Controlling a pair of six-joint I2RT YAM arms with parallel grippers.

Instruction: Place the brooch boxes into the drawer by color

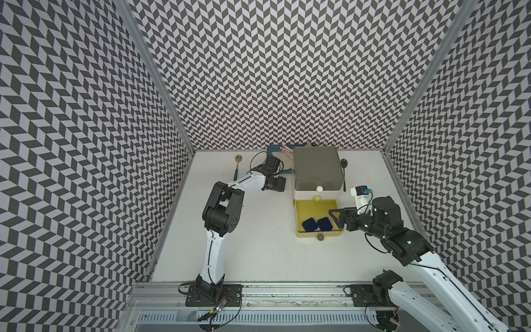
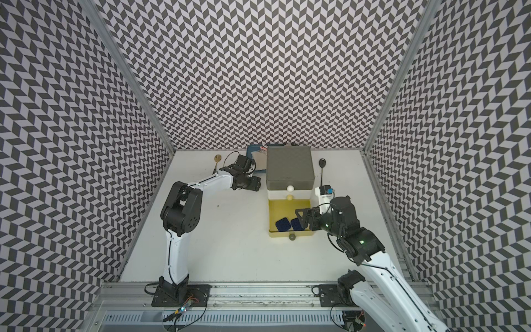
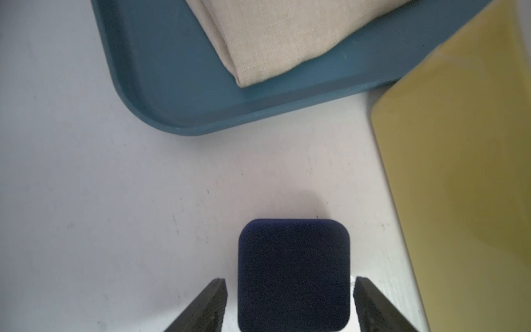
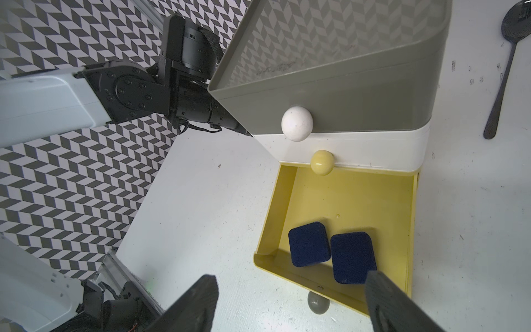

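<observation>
In the left wrist view a dark navy square box (image 3: pixel 293 271) lies on the table, between the fingertips of my open left gripper, beside a yellow drawer side (image 3: pixel 453 182). The top views show that gripper low at the drawer unit's left (image 1: pixel 317 166). The lower yellow drawer (image 4: pixel 354 193) is pulled out, holding two navy boxes (image 4: pixel 308 243) (image 4: pixel 353 257). My right gripper hangs open over the drawer's front right, with nothing between its fingers.
A blue tray (image 3: pixel 177 105) with beige cloth (image 3: pixel 282 33) lies at the back. A gold spoon (image 1: pixel 238 158) is at the back left, a black spoon (image 4: pixel 515 22) right of the unit. The front left table is clear.
</observation>
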